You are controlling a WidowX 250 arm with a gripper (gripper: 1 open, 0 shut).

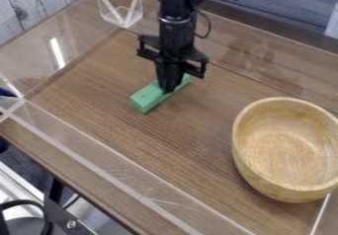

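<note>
The black gripper [168,79] hangs from the top centre of the camera view, its fingertips low over a flat green oblong object [148,99] on the wooden table [93,150]. The fingers look close together; whether anything is between them is hidden by the gripper itself and the green object behind it.
A large round tan bowl [284,175] sits at the right. A small clear V-shaped object [122,12] is at the upper left. Black cables lie at the bottom-left corner. The lower middle of the table is clear.
</note>
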